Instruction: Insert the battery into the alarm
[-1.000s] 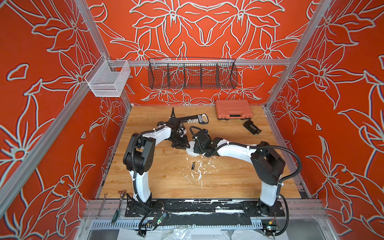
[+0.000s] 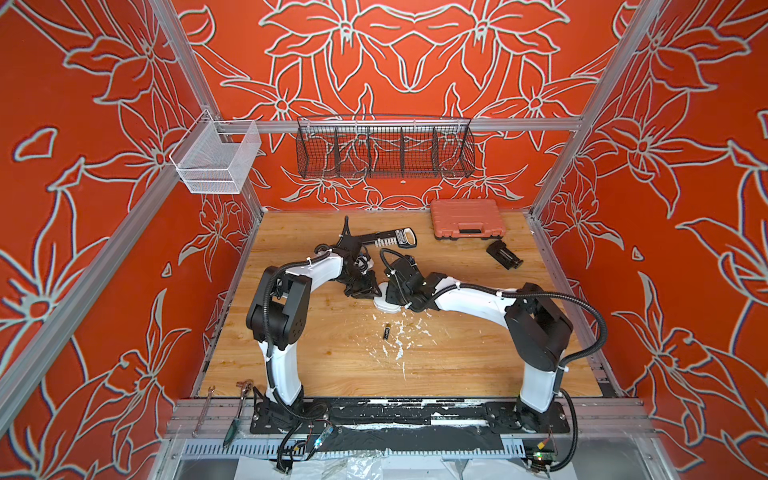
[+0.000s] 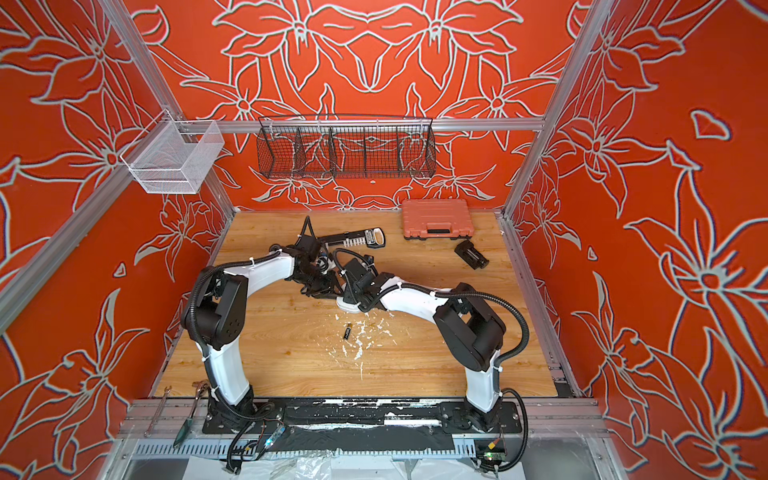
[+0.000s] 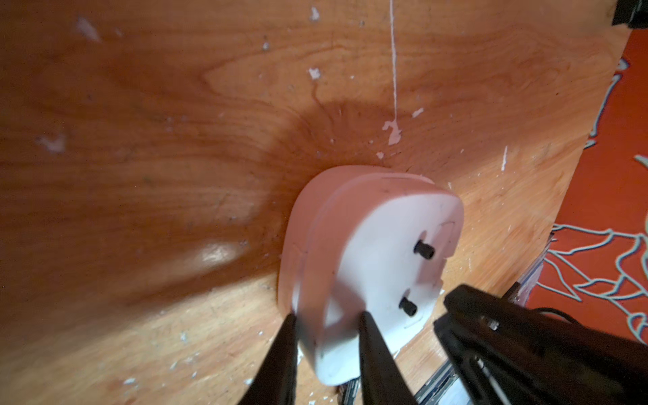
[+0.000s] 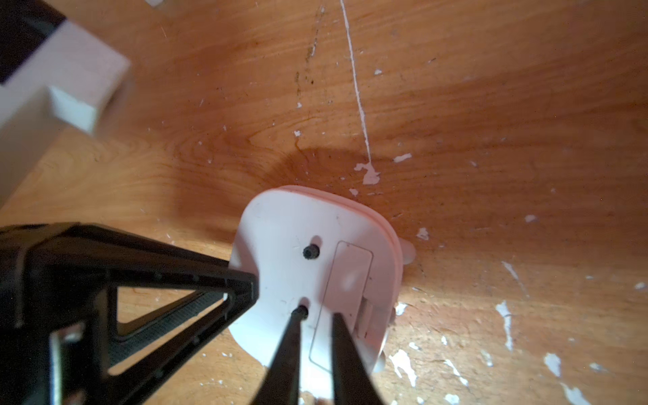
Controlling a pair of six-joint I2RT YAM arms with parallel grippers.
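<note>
The white alarm lies on the table, showing two black posts and, in the right wrist view, a rectangular cover (image 5: 347, 276). My left gripper is shut on the alarm's edge. My right gripper is over the alarm's face near that cover and the lower post, its fingertips blurred and a little apart; I cannot tell what they touch. A small dark battery (image 2: 386, 333) lies on the table in front of the alarm, among white flecks.
A red case (image 2: 466, 217), a black item (image 2: 504, 254) and a dark tool (image 2: 392, 238) lie at the back. Wire baskets (image 2: 384, 152) hang on the walls. The front of the table is mostly clear.
My right arm has shifted very slightly; the left arm and the alarm look unchanged.
</note>
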